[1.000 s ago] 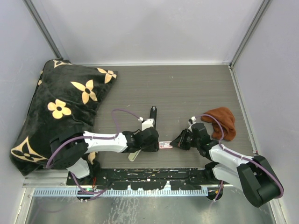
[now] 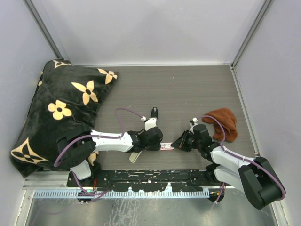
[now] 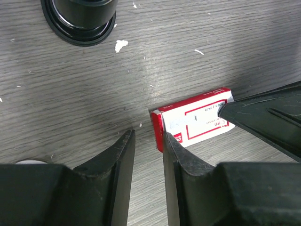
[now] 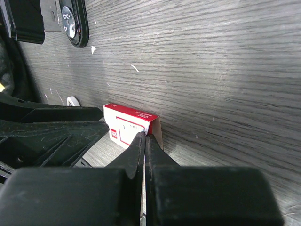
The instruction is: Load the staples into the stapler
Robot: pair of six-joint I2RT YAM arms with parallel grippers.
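Note:
A red-and-white staple box (image 2: 166, 146) lies flat on the table between my two grippers. In the left wrist view, my left gripper is part open with table and the red end of the box showing between its fingers. One of its fingers (image 3: 170, 155) is at the near end of the box (image 3: 200, 120). My right gripper is shut at the other end of the box (image 4: 128, 125), by an end flap; whether the flap is pinched cannot be made out. The dark stapler (image 2: 154, 113) shows behind my left gripper, partly hidden by it.
A pale strip-like piece (image 2: 134, 157) lies below the left gripper. A brown cloth (image 2: 225, 123) rests at the right, and a dark flowered cushion (image 2: 66, 106) fills the left side. The back of the table is clear.
My left gripper has shifted slightly right, closer to the box. The right arm and the box look unmoved.

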